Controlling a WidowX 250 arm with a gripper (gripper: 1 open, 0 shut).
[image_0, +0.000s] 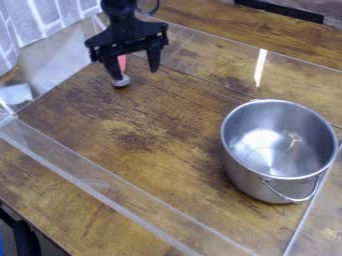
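The black gripper (126, 55) hangs at the top left of the camera view, its two fingers spread apart over a red-handled utensil with a silver end (120, 80) lying on the wooden table. The gripper body hides much of the red handle; whether the fingertips touch it cannot be told.
A large steel pot (278, 150) with a wire handle stands on the right. Clear plastic edging (134, 205) runs along the left and front of the wooden table (147, 135). The middle is bare. A white curtain (40, 30) hangs at the upper left.
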